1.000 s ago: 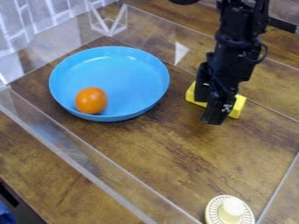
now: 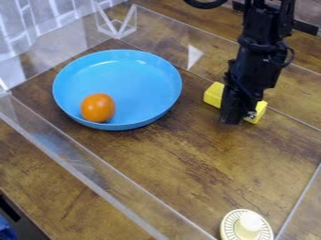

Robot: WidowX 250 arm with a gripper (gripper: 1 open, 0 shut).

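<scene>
The black gripper (image 2: 237, 105) reaches down from the top right onto a yellow block (image 2: 215, 94), which lies on the wooden table right of the blue plate. The gripper's tip covers the middle of the block; whether its fingers are shut or hold the block is hard to tell in the dark shape.
A blue plate (image 2: 128, 70) with an orange ball (image 2: 98, 107) on it sits at the left. A white round object (image 2: 246, 228) lies at the bottom right. The table's middle and lower part (image 2: 150, 178) are otherwise bare.
The gripper has shifted slightly at the yellow block, and its lower part looks narrower. The block stays in about the same spot.
</scene>
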